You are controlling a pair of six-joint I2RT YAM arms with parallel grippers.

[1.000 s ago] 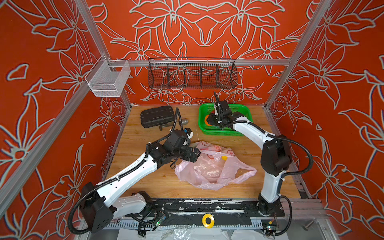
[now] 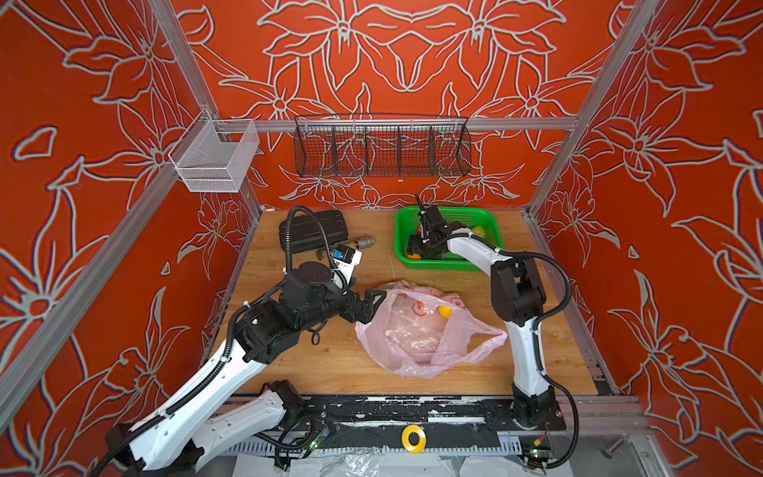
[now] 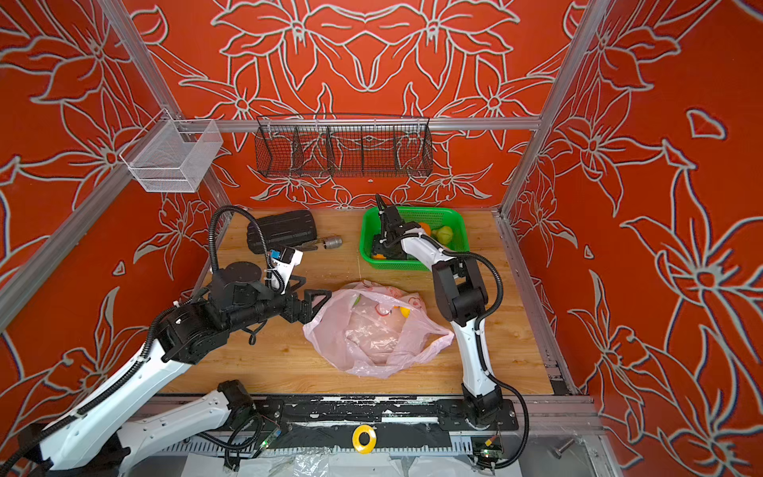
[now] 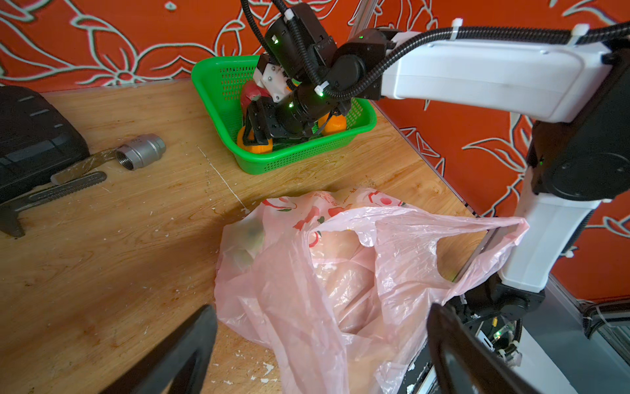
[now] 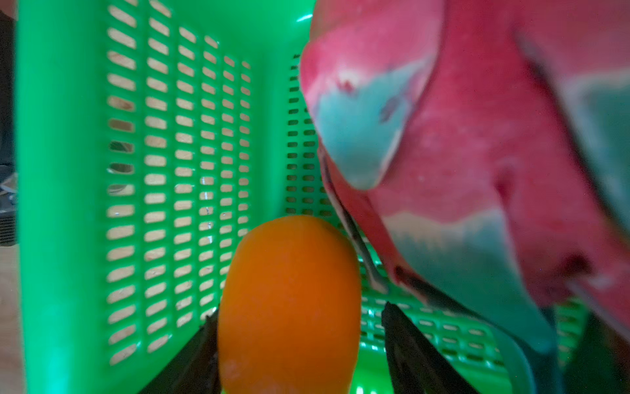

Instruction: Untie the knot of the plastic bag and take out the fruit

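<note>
A pink plastic bag point(image 2: 413, 342) lies open at the table's middle, with a yellow fruit point(image 2: 445, 311) showing inside. My left gripper point(image 2: 373, 304) is open just above the bag's left edge, nothing between its fingers. The green basket point(image 3: 413, 266) at the back holds an orange fruit point(image 5: 288, 302), a yellow-green fruit point(image 3: 444, 235) and a red-and-teal item point(image 5: 446, 164). My right gripper is down in the basket's left end, part open, its fingers either side of the orange fruit; whether they grip it is unclear.
A black case point(image 2: 313, 232) and metal tools point(image 4: 137, 152) lie at the back left. A wire rack point(image 2: 381, 147) and a white basket point(image 2: 214, 155) hang on the walls. The table left of the bag is clear.
My left gripper has moved up, and slightly left and toward the front. The right arm has shifted left and lower in the basket.
</note>
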